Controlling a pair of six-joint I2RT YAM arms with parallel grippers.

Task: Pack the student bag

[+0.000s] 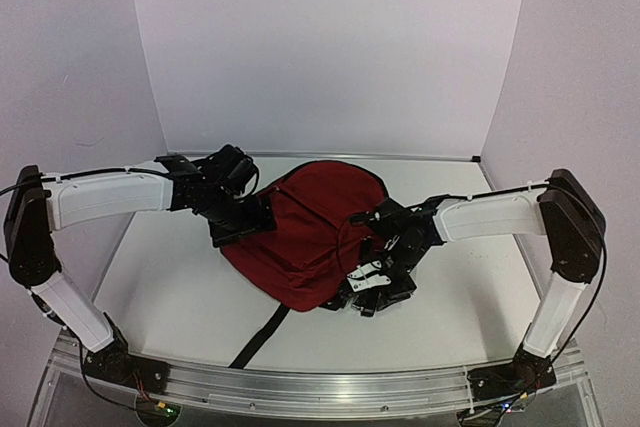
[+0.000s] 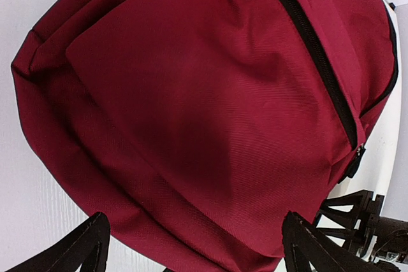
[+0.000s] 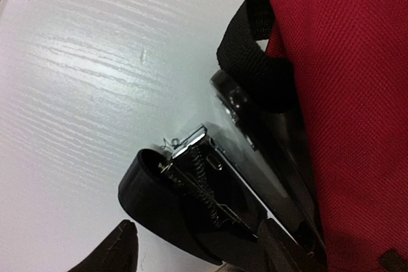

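Note:
The red bag lies flat in the middle of the table, its black zipper running across the cloth in the left wrist view. Above the bag's left part, my left gripper is open, with only cloth showing below it. At the bag's front right edge lies a black stapler with its metal parts and spring showing. My right gripper is open over it, one finger to each side; whether they touch it I cannot tell. The right gripper covers most of the stapler in the top view.
A black strap runs from the bag toward the table's front edge. Beside the stapler, a black strap loop sticks out from the bag. The white table is clear at the left and far right.

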